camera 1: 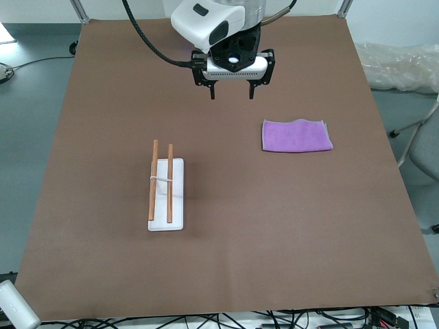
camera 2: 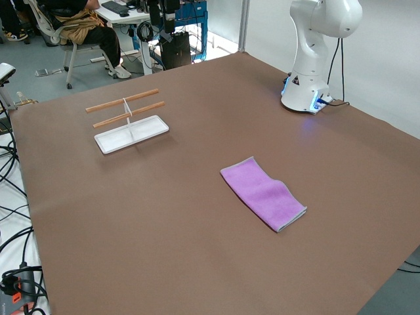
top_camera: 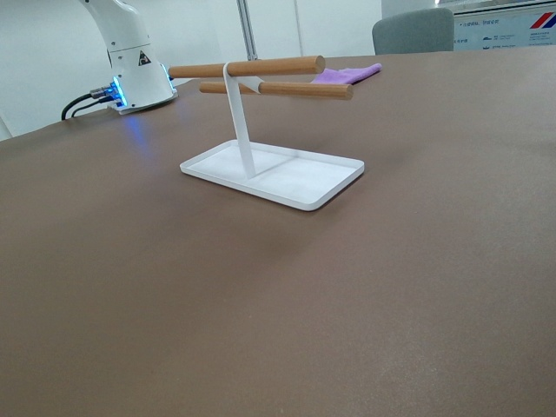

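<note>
A folded purple cloth (camera 1: 295, 136) (camera 2: 263, 193) with a grey edge lies flat on the brown table (camera 1: 226, 240). Apart from it, toward the left in the left view, stands a white rack with two horizontal wooden rods (camera 1: 153, 179) (top_camera: 261, 65) (camera 2: 128, 115) over a rectangular tray base (top_camera: 304, 182). My gripper (camera 1: 232, 92) hangs at the far side of the table in the left view, above and beyond both objects, with its two black fingers apart and nothing visible between them.
The white arm base (top_camera: 139, 82) (camera 2: 303, 92) with its cables sits at the table's edge. Much of the brown surface is bare. Cables run along the near edge in the left view, and a grey chair (camera 1: 429, 144) stands off the table at the right.
</note>
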